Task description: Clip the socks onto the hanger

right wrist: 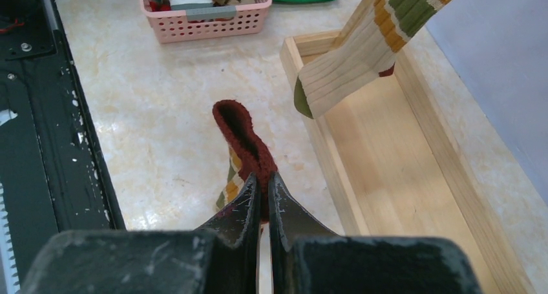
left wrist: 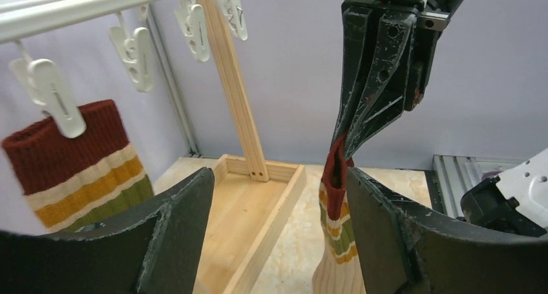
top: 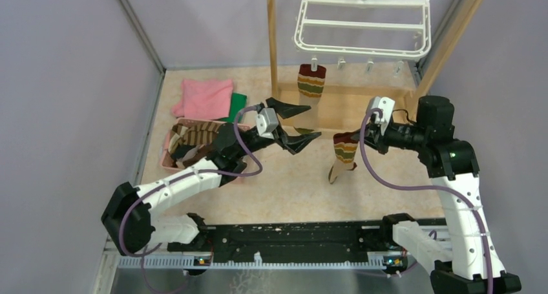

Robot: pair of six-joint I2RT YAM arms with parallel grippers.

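Observation:
A striped sock [top: 311,81] with a maroon cuff hangs from a white clip [left wrist: 58,97] on the hanger [top: 362,25]; further clips beside it are empty. My right gripper is shut on the cuff of a second striped sock [top: 344,152], which dangles in front of the wooden box. My left gripper [top: 312,122] is open, a little left of and below the hanging sock in the top view, nothing between its fingers.
A pink basket [right wrist: 207,28] of socks stands at the left, with a pink cloth [top: 200,99] and a green cloth [top: 234,108] behind it. The wooden box [right wrist: 394,158] lies beneath the hanger. The front middle of the table is clear.

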